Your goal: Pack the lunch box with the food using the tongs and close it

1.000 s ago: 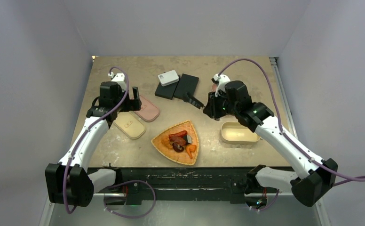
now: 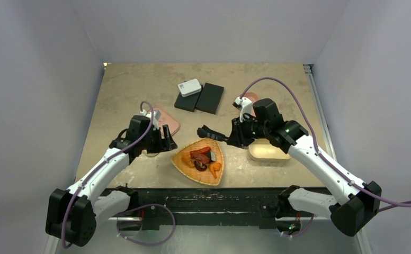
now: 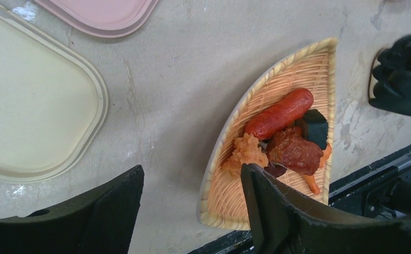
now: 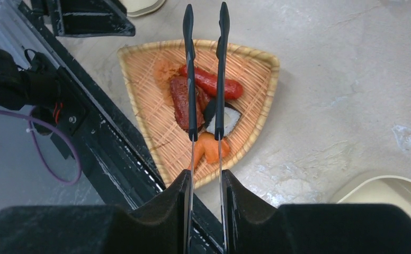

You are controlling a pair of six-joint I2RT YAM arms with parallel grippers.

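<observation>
A fan-shaped woven basket (image 2: 182,168) sits near the table's front edge. It holds a red sausage (image 3: 280,112), fried food (image 3: 246,151), browned meat (image 3: 297,152), a rice roll wrapped in black (image 4: 223,119) and an orange shrimp-like piece (image 4: 211,148). Left of the basket, my left gripper is open and empty, its right finger over the basket's edge. My right gripper is shut on black-tipped tongs (image 4: 190,69), whose parted tips hang above the basket. An empty cream box (image 2: 269,152) lies right of the basket, partly under the right arm.
The pink lid (image 2: 167,120) and cream lid (image 3: 34,100) lie at left, the latter mostly hidden from above by the left arm. Behind are black slabs (image 2: 211,98), a white box (image 2: 190,87) and a partly hidden pink container (image 2: 251,96). The back corners are clear.
My left gripper has moved forward and right, from above the lids towards the basket. The right gripper has come forward a little with the tongs. The food has stayed put.
</observation>
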